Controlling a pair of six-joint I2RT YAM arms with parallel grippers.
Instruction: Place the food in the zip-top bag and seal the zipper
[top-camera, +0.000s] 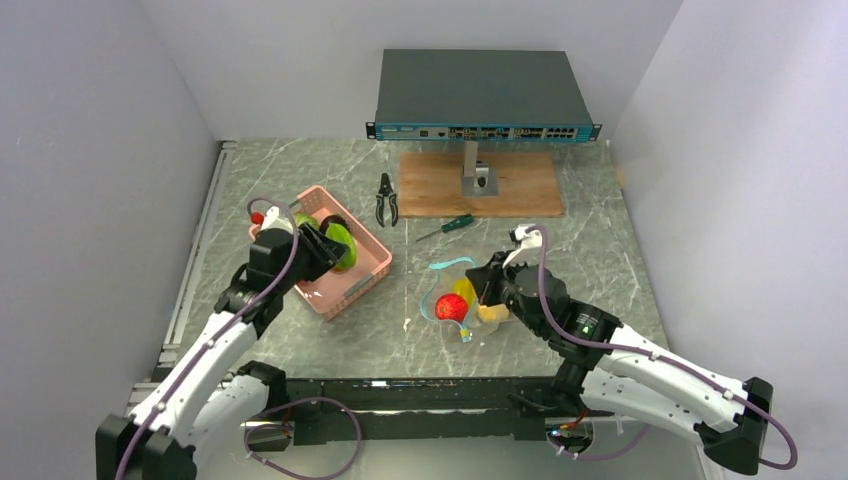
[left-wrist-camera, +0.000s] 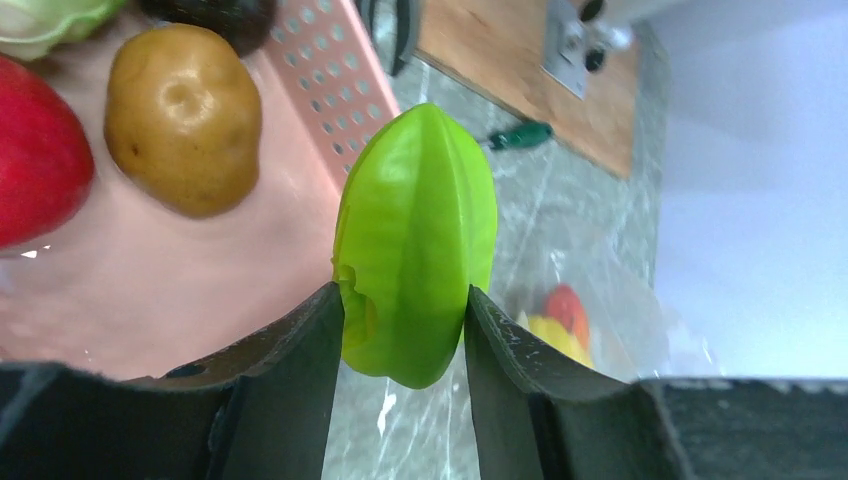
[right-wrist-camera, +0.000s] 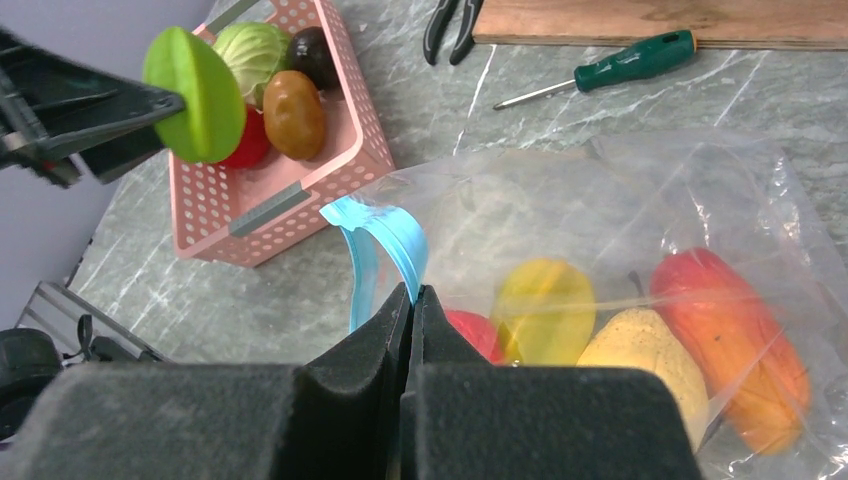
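Note:
My left gripper is shut on a bright green ribbed food piece, held above the basket (right-wrist-camera: 372, 150) in the right wrist view. A clear bag (right-wrist-camera: 600, 190) with a blue zip rim (right-wrist-camera: 400, 240) lies open on the counter. Inside show a red round food (right-wrist-camera: 475, 332), a yellow one (right-wrist-camera: 545, 310), a pale yellow one (right-wrist-camera: 640, 360) and a long red-orange one (right-wrist-camera: 735, 350). The tips of my right gripper are shut on the blue rim. Still in the basket are a brown potato (left-wrist-camera: 185, 120), a red food (left-wrist-camera: 35, 155), a cabbage (right-wrist-camera: 250, 58) and a dark food (right-wrist-camera: 312, 56).
Pliers (top-camera: 386, 200) and a green-handled screwdriver (top-camera: 455, 224) lie behind the bag. A wooden board (top-camera: 430, 185) and a network switch (top-camera: 480, 90) stand at the back. Between basket and bag the counter (top-camera: 405, 290) is mostly clear.

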